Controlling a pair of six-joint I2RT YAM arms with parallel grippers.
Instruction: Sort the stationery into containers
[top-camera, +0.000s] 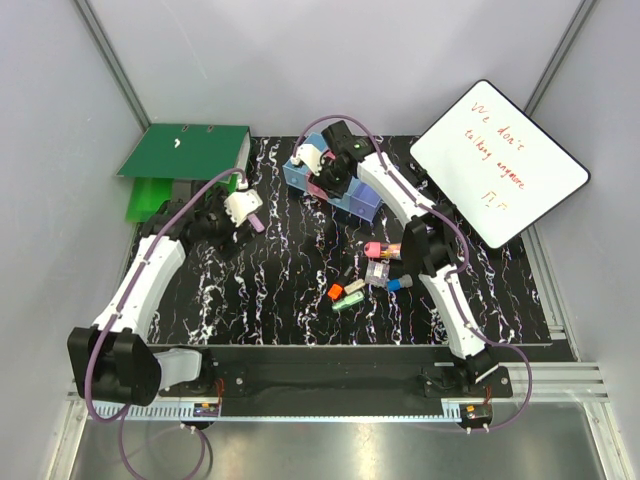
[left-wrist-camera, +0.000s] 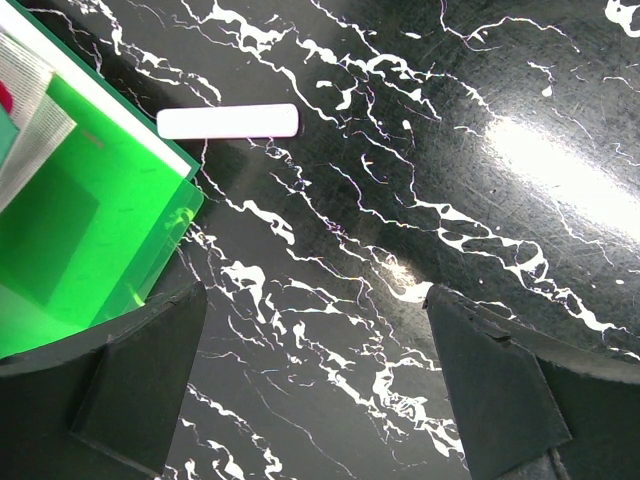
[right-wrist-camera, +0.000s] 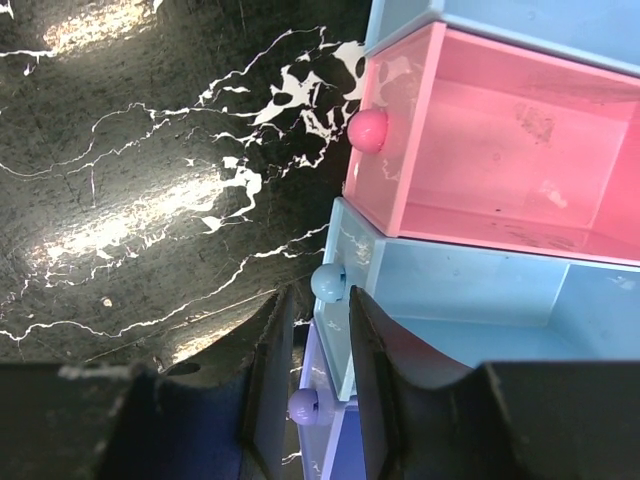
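Note:
A drawer box (top-camera: 366, 198) stands at the back centre, pulled-out drawers facing me. In the right wrist view the pink drawer (right-wrist-camera: 520, 140) and the light-blue drawer (right-wrist-camera: 470, 305) look empty inside; a purple drawer (right-wrist-camera: 318, 385) is mostly hidden by a finger. My right gripper is part open, its fingertips on either side of the light-blue knob (right-wrist-camera: 328, 282), with gaps showing. My left gripper is wide open and empty over the table. Beyond it lies a white-and-pink bar (left-wrist-camera: 228, 122). Several stationery pieces, among them a green stick (top-camera: 348, 301) and an orange block (top-camera: 335, 292), lie front centre.
A green file holder (top-camera: 150, 200) stands at the back left, near the left gripper. The whiteboard (top-camera: 500, 165) with red writing leans at the right. A pink-capped item (top-camera: 374, 249), a clear block (top-camera: 377, 273) and a blue item (top-camera: 399, 283) lie near the right arm. The front-left table is clear.

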